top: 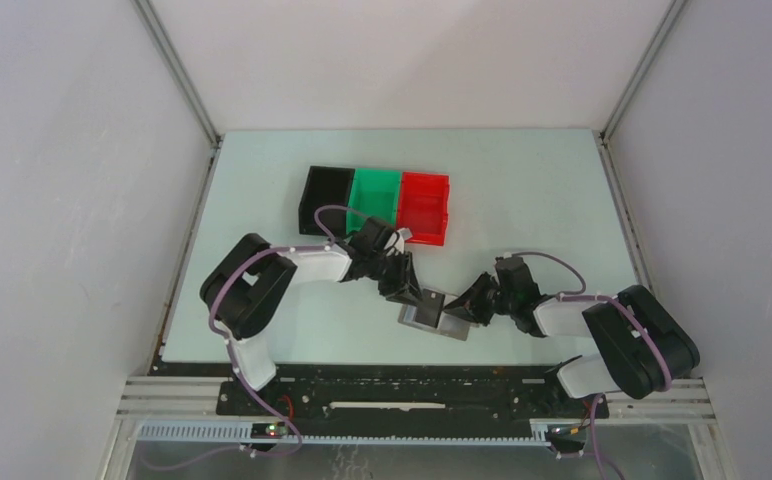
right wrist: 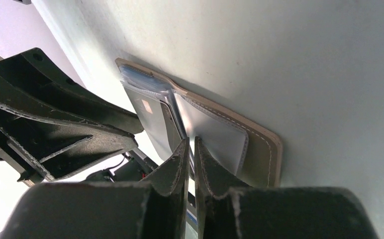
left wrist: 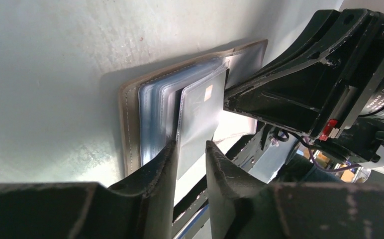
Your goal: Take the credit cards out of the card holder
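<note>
The card holder (top: 432, 310) lies open on the table near the front edge, its clear plastic sleeves (left wrist: 200, 109) and brown-grey cover (right wrist: 259, 159) showing. My left gripper is low over one end of the sleeves, fingertips slightly apart at the loose sleeve edge. My right gripper is at the other end, fingertips close together at a sleeve edge. Whether anything is between either pair of fingers is unclear. Each gripper appears in the other's wrist view, close beside the holder.
Black (top: 324, 180), green (top: 372, 185) and red (top: 424, 200) bins stand joined behind the grippers. The right and back right of the white table (top: 532, 190) are clear. Side walls bound the table.
</note>
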